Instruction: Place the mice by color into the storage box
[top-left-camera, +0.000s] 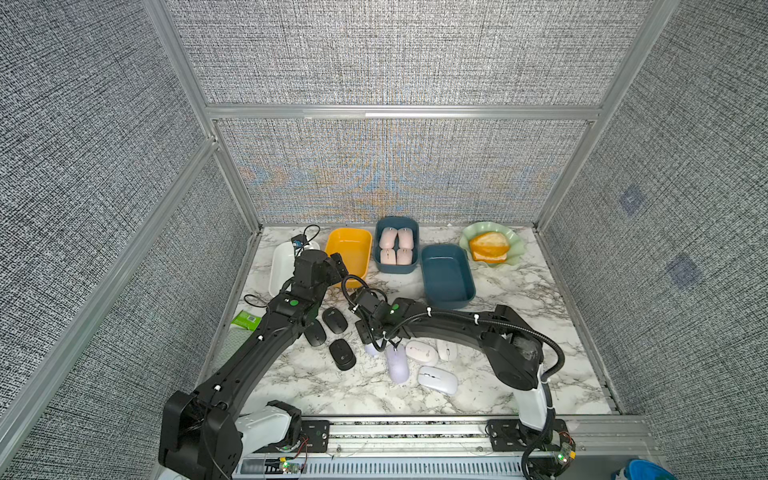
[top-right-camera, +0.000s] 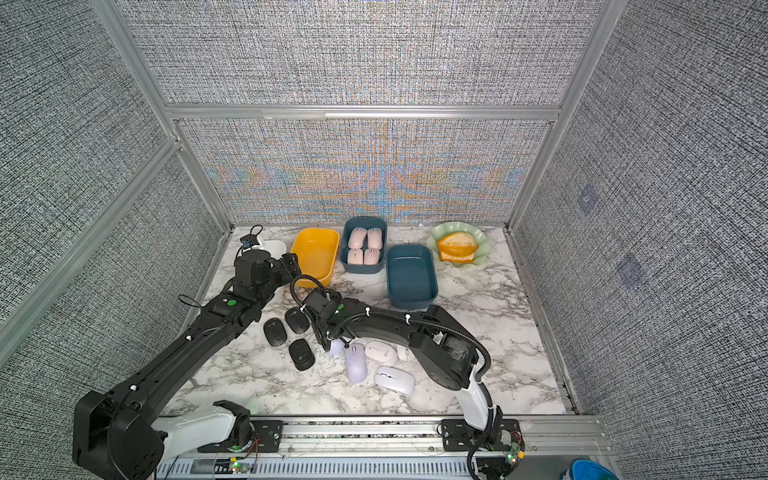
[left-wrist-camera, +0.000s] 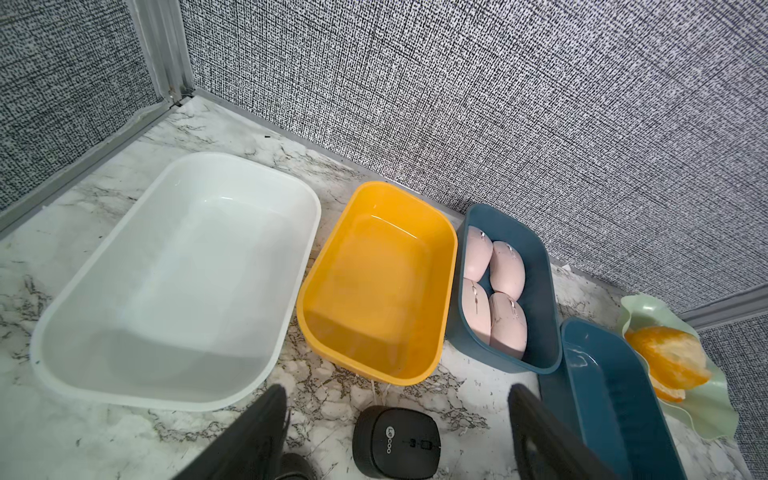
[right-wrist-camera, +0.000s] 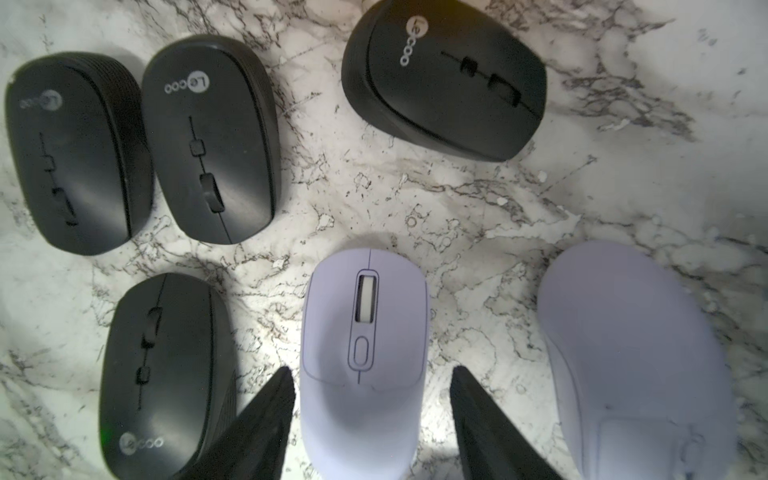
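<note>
My left gripper is open above the area before the white box (left-wrist-camera: 176, 280) and yellow box (left-wrist-camera: 376, 288), nothing between its fingers. A blue box (left-wrist-camera: 544, 300) holds several pink mice (left-wrist-camera: 508, 324); another blue box (top-left-camera: 448, 272) is empty. My right gripper is open over a lavender mouse (right-wrist-camera: 360, 408), which lies between its fingertips in the right wrist view, apparently not held. A second lavender mouse (right-wrist-camera: 632, 336) lies to the right, several black mice (right-wrist-camera: 208, 144) around. Pale mice (top-left-camera: 437, 380) lie near the front.
A green bowl (top-left-camera: 512, 248) with an orange object stands at back right. A green packet (top-left-camera: 246, 319) lies at the left edge. The right side of the table (top-left-camera: 544, 336) is mostly clear. Both arms reach low across the middle.
</note>
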